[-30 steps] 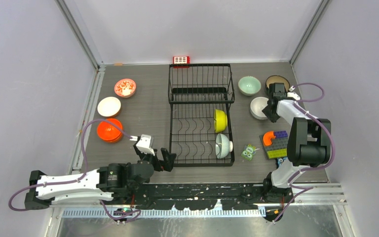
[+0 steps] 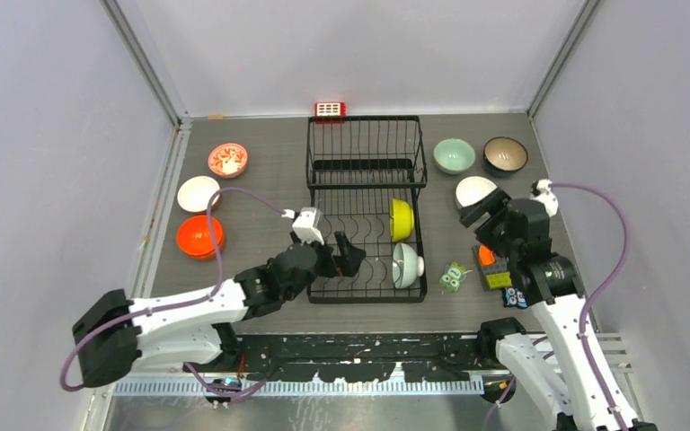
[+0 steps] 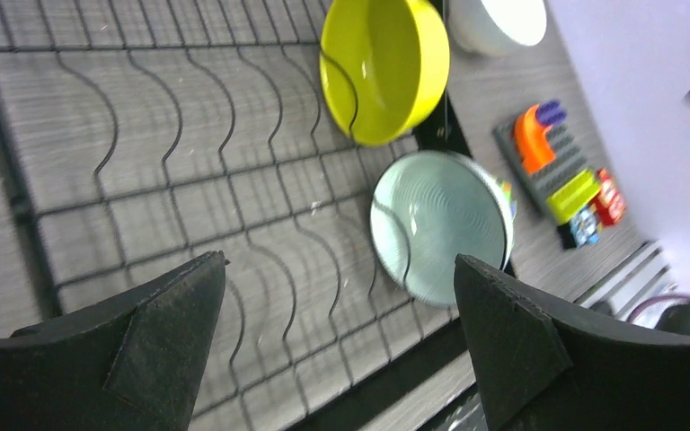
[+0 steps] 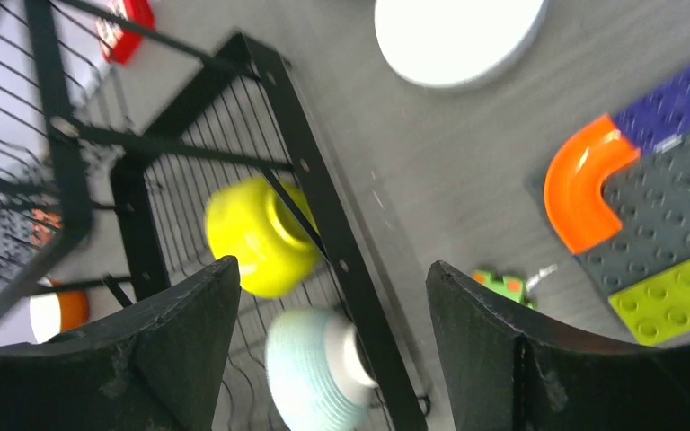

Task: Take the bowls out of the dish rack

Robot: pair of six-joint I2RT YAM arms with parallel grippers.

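In the black dish rack, a yellow bowl and a pale green bowl lean on their sides along the right edge. My left gripper hangs over the rack's front middle, left of both bowls; it is open and empty. In the left wrist view the pale green bowl faces me beyond the right finger. Off the rack's right side is my right gripper, its fingers apart with nothing between them. From there the yellow bowl shows through the bars.
On the right stand a mint bowl, a brown bowl and a white bowl. Red-and-white, white and orange bowls are at left. Toy bricks and a green toy lie right of the rack.
My left arm has swung right and away from the front edge, over the rack. My right gripper has moved off the white bowl, toward the front. The bowls stay put.
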